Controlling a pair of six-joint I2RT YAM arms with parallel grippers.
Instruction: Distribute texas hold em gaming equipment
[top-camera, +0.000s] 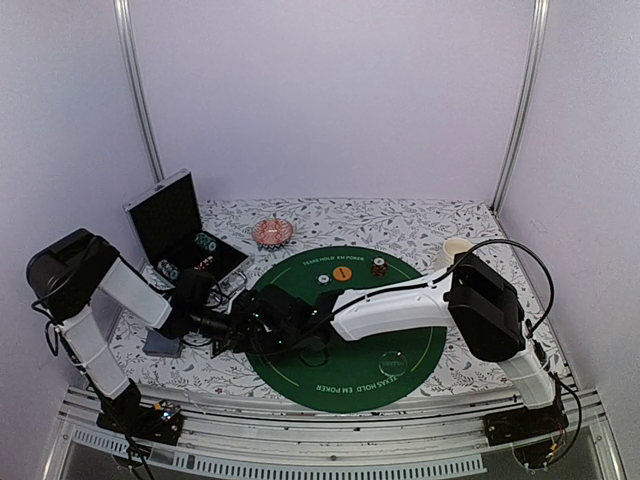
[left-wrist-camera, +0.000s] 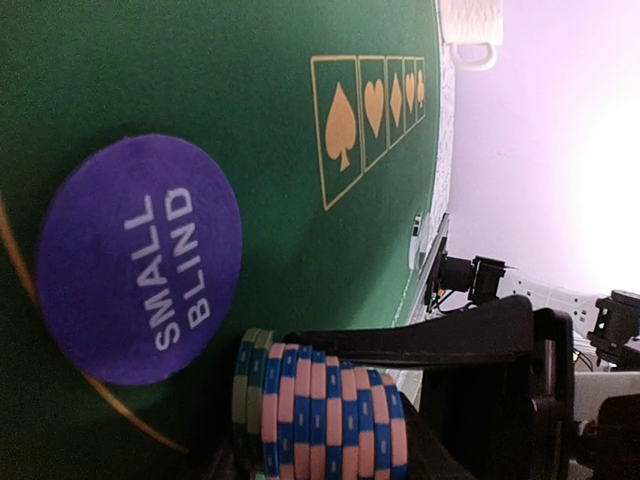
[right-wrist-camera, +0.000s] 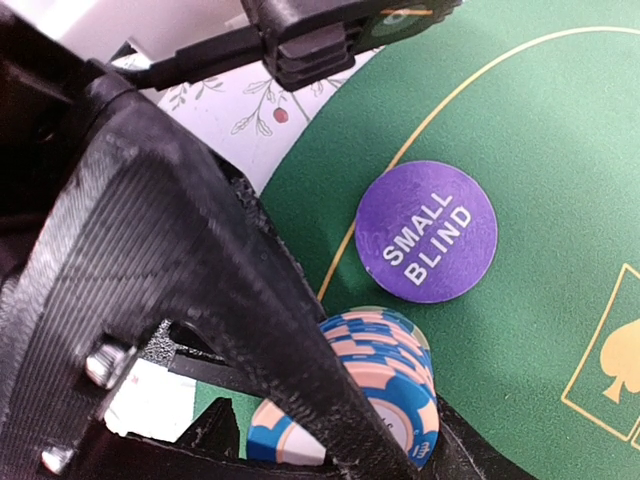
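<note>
A tall stack of poker chips, blue and pink with green ones at its base, stands upright by a purple SMALL BLIND button on the green mat. My left gripper is around the stack, one finger along its side. From the other side, my right gripper also reaches around the chips, its dark bracket crossing in front of them. Neither wrist view settles whether the pads press on the stack. From above, both arms meet at the mat's left edge and hide the stack.
An open case with chips stands at the back left, beside a red patterned bowl. An orange disc and a small red stack lie on the mat's far part. A pale cup is at right; a dark box lies front left.
</note>
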